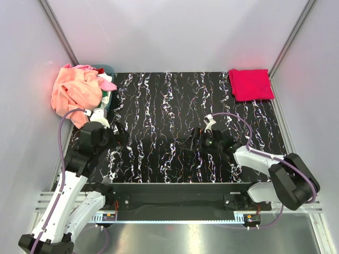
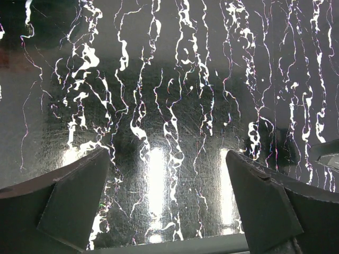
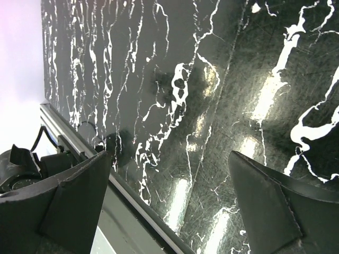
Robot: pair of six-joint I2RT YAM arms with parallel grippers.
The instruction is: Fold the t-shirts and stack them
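A folded red shirt lies flat at the far right corner of the table in the top view. At the far left, a heap of crumpled shirts, mostly salmon pink with some white and darker red, spills over the rim of a basket. My left gripper stands open above bare table, just right of and nearer than the basket. Nothing is between the fingers of my right gripper, which is also open, over the table's middle right. Neither wrist view shows a shirt.
The teal basket is mostly hidden under the heap. Between it and the red shirt the black, white-veined table is clear. A dark rail runs along the front edge, and pale walls enclose the sides and back.
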